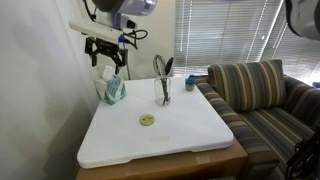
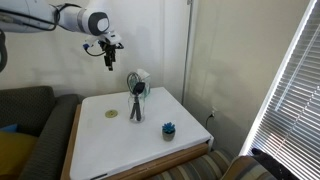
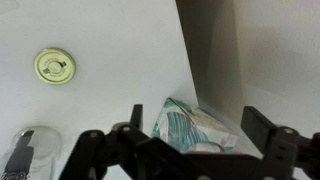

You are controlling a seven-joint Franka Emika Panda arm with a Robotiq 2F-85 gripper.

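Note:
Fingers spread apart, my gripper (image 1: 107,62) is open above the back left corner of the white table, with nothing visible between its fingertips. Below it stands a teal and white box of tissues. In the wrist view this box (image 3: 185,122) lies just ahead of and partly behind the open gripper. A clear jar (image 1: 162,97) holding dark utensils stands to its right. Nearer the front lies a round yellow lid-like disc (image 1: 147,119), flat on the table; the wrist view shows the disc (image 3: 54,66) clear of the fingers.
On the white table (image 1: 185,140), a small grey pot with a blue plant (image 1: 190,83) stands at the back right edge. The wall runs close along the left side. A striped sofa (image 1: 245,88) is to the right. The table's front is clear.

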